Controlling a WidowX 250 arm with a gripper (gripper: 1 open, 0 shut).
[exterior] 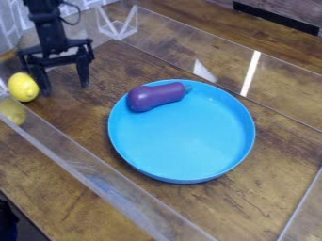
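My black gripper (pixel 56 66) stands open at the upper left, its fingers pointing down above the wooden surface. A yellow object (pixel 23 87), rounded like a lemon, lies just below and left of it, close to the left wall. A purple eggplant (pixel 154 95) lies on the upper left part of a blue plate (pixel 189 151).
Clear panels (pixel 126 184) border the wooden surface at left and front. A yellowish patch (pixel 13 112), possibly a reflection, shows at the left panel. Bare wood lies between my gripper and the plate and at the upper right.
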